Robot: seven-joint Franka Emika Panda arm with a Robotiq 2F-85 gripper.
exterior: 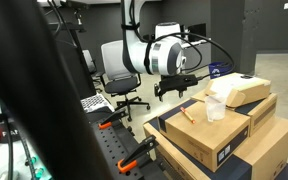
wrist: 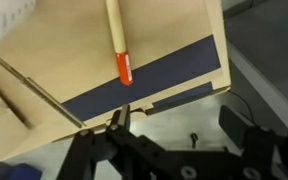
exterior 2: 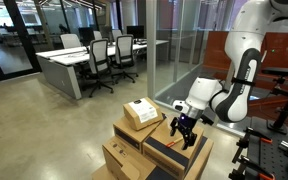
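An orange-tipped, wooden-coloured marker (wrist: 120, 45) lies on top of a cardboard box (exterior: 198, 135). In exterior view 1 the marker (exterior: 187, 114) rests near the box's edge on the arm's side. My gripper stands open, its dark fingers apart with nothing between them. It hangs over the box's edge, and the marker's tip lies beyond the fingers in the wrist view. A translucent white cup (exterior: 216, 106) stands on the same box, behind the marker. In the wrist view only part of the cup (wrist: 2, 18) shows, at the top left corner.
Another cardboard box (exterior: 241, 90) sits at the back of the stack, with more boxes beside and below. A dark cable loops from the arm above the boxes. Office chairs (exterior 2: 96, 55) and desks stand far off; the floor (exterior 2: 54, 120) between is clear.
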